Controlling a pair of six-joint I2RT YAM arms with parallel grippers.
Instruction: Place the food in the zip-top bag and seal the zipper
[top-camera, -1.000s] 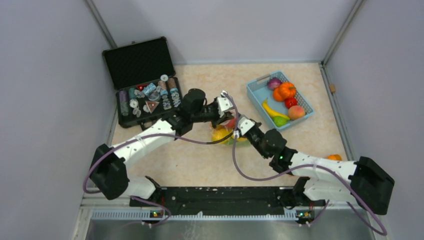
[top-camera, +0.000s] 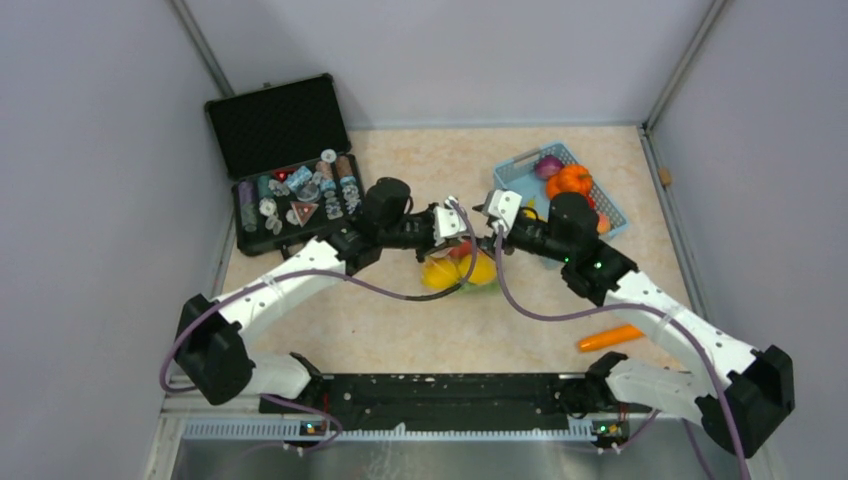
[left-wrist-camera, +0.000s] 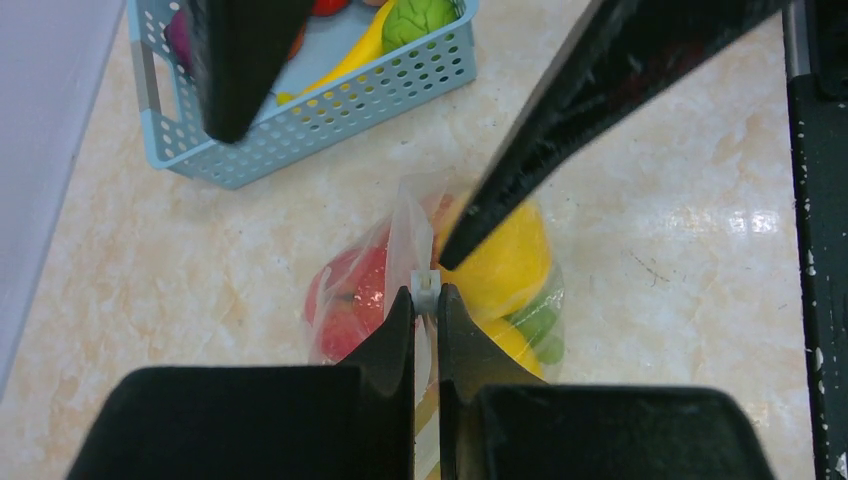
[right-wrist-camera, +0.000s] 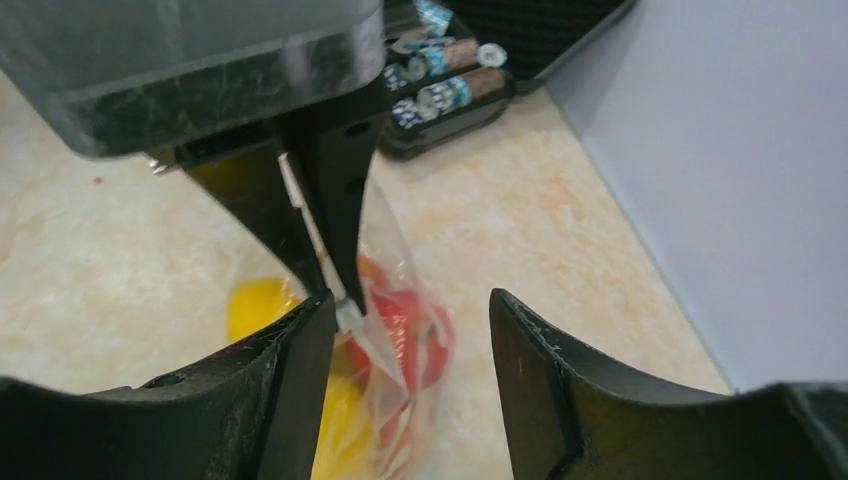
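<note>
The clear zip bag (left-wrist-camera: 408, 230) stands on the table with red food (left-wrist-camera: 350, 290), yellow food (left-wrist-camera: 500, 260) and a green piece (left-wrist-camera: 538, 320) inside. My left gripper is shut on the small white zipper slider (left-wrist-camera: 426, 283) at the bag's top edge. My right gripper is open, its fingers spread wide. In the left wrist view these dark fingers (left-wrist-camera: 535, 150) loom over the bag. Seen from the right wrist, the left fingers (right-wrist-camera: 345, 200) and the bag's upper film lie around and below the gap. Both grippers partly cover the bag from above.
A blue basket (top-camera: 520, 160) of vegetables and fruit stands at the back right, partly under the right arm. An open black case (top-camera: 275, 125) is at the back left. A carrot (top-camera: 610, 338) lies at the front right. The front middle of the table is clear.
My right gripper has swung from the front right side of the bag toward its back right. Its arm now covers part of the basket and uncovers the carrot. The left arm has shifted only slightly.
</note>
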